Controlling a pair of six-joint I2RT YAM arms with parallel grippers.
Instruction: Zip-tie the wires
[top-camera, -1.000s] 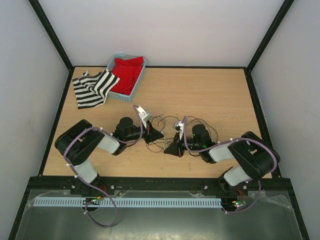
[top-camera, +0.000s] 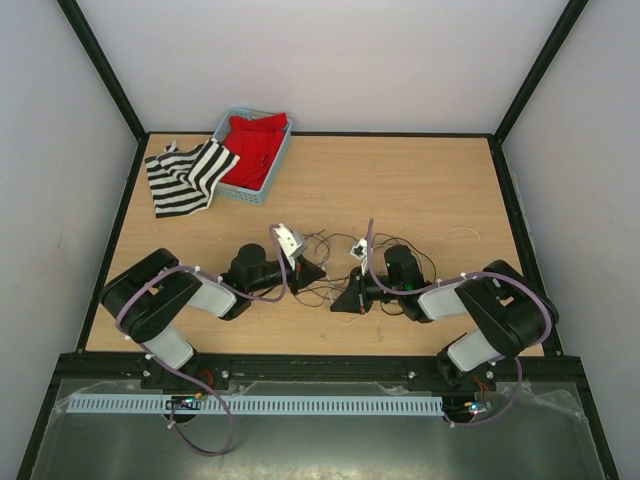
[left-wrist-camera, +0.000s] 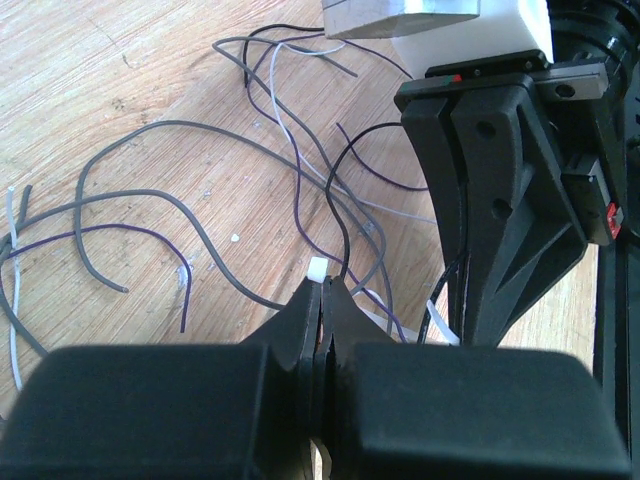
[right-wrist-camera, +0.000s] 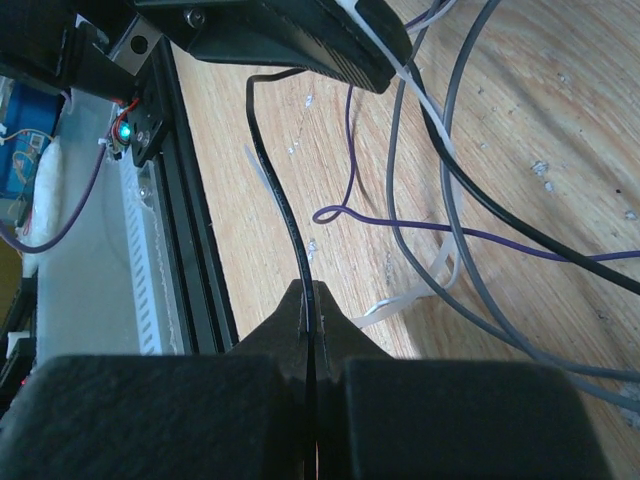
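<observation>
Loose grey, black, purple and white wires (left-wrist-camera: 200, 215) lie tangled on the table between the two arms. My left gripper is shut low over them. A small white bit of a pale strip shows right at its fingertips. Close by on the right, my right gripper (top-camera: 345, 303) is shut on a black wire (right-wrist-camera: 283, 205), which runs up from its fingertips past the left gripper's finger (right-wrist-camera: 330, 50). A pale translucent strip (right-wrist-camera: 390, 306), perhaps a zip tie, lies beside the right fingertips, partly hidden.
At the back left stands a blue-grey basket (top-camera: 239, 193) with red cloth (top-camera: 257, 150) inside. A black-and-white striped cloth (top-camera: 185, 180) lies next to it. One thin pale strand (top-camera: 460, 229) rests at the right; the table's back right is clear.
The left gripper has shifted very slightly, and its forearm has moved a little to the left. The right gripper stays almost in place. Basket and cloths have not moved.
</observation>
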